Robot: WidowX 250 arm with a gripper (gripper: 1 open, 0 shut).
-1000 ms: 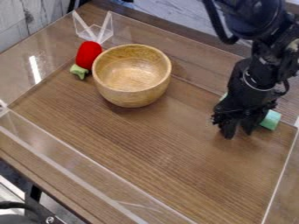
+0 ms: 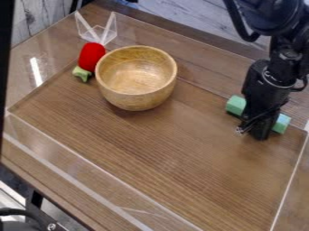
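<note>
My dark gripper (image 2: 254, 126) is low at the right of the wooden table, over a mint-green block (image 2: 238, 106) that shows on both sides of it. Its fingertips sit at the block's near side; the wrist covers the middle of the block, and I cannot make out whether anything is between the fingers.
A wooden bowl (image 2: 136, 78) stands upper left. A red object (image 2: 90, 54) with a pale green piece (image 2: 86, 70) lies beside it, near a clear plastic stand. The front and middle of the table (image 2: 133, 167) are clear.
Over the last second my gripper has moved right onto the green block and narrowed in outline. The bowl and red object have stayed where they were.
</note>
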